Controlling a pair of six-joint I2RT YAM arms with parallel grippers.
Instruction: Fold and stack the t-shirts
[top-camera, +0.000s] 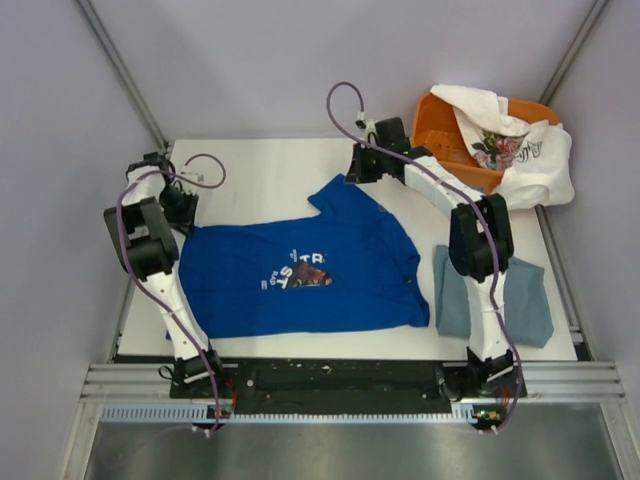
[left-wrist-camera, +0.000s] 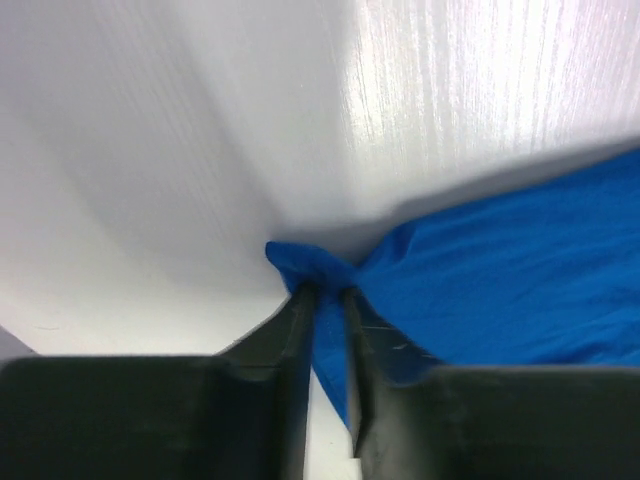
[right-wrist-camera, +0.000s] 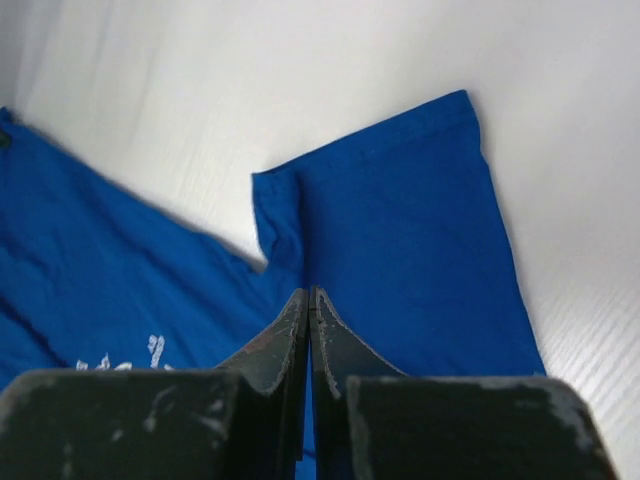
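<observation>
A blue t-shirt (top-camera: 350, 280) with a white and brown print lies spread across the table, one sleeve (right-wrist-camera: 400, 190) pointing to the back. At its back left corner (left-wrist-camera: 300, 260), my left gripper has its fingers close together around bunched cloth; a narrow gap shows, and how tightly they pinch is blurred. My right gripper is shut above the shirt near the sleeve, with no cloth visible between its fingertips. The sleeve lies flat below it.
An orange bin (top-camera: 437, 130) at the back right holds white printed cloth (top-camera: 530, 170). To the right of the blue shirt lies a folded grey-blue cloth (top-camera: 510, 300). Bare table (top-camera: 260, 180) shows behind the shirt.
</observation>
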